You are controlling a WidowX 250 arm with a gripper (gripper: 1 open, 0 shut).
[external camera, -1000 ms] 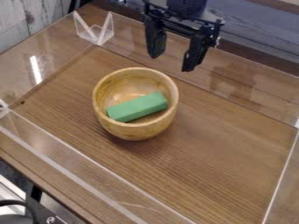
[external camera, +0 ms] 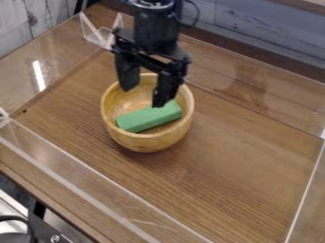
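My black gripper hangs open over the upper part of a round tan bowl, one finger on either side above it. A green rectangular block lies tilted diagonally inside the bowl, below the gripper. The gripper and arm hide part of the bowl's back rim.
A clear plastic container stands at the back left, partly behind the arm. The wooden table is clear to the right and in front. Its pale edges border the left and right.
The gripper has come down and toward the viewer, from the back of the table to over the bowl. The bowl and block appear unmoved.
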